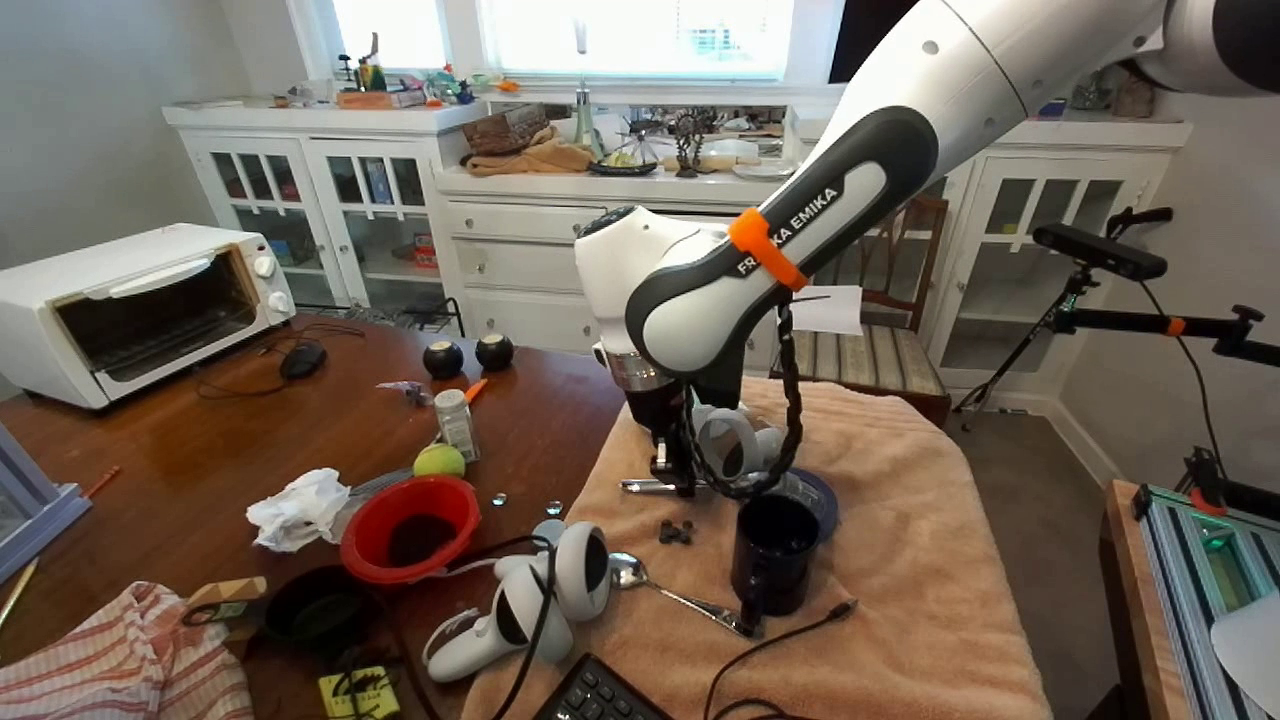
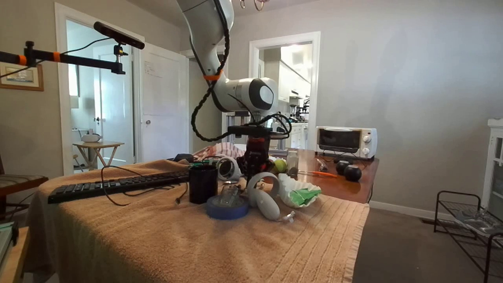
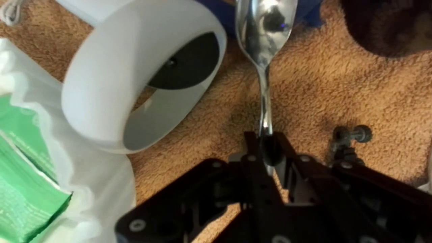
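In the wrist view a shiny metal spoon [image 3: 264,93] runs from my fingertips toward the top edge, its bowl over a blue object. My gripper is shut on its handle, black fingers close on both sides. From exterior view 1, the gripper [image 1: 674,474] is low above the tan towel, with a bit of metal handle [image 1: 645,486] showing to its left. How high the spoon is above the towel, I cannot tell. Exterior view 2 shows the gripper [image 2: 253,167] partly behind a white controller [image 2: 267,206].
A dark mug [image 1: 774,558] stands close by, with a second spoon [image 1: 690,600] and small black pieces [image 1: 675,532] nearby. Beside the white ring [image 3: 101,81] lies a white fluted bowl [image 3: 91,182] with a green packet. The towel's right side is clear.
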